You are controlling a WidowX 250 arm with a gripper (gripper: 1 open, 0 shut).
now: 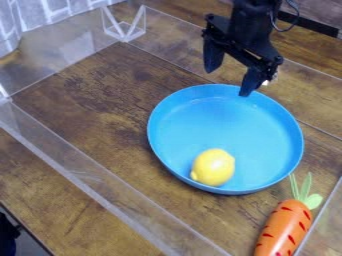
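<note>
The black gripper [230, 69] hangs over the back of the blue plate [225, 124], pointing down, its two fingertips apart with nothing visible between them. A yellow lemon [214, 166] rests in the front left part of the plate. An orange toy carrot [283, 228] with green leaves lies on the wooden surface at the front right, apart from the plate.
The wooden table [87, 100] is bare left of the plate. Clear plastic walls run along its left and front. A small white wire-like object [123, 26] stands at the back left.
</note>
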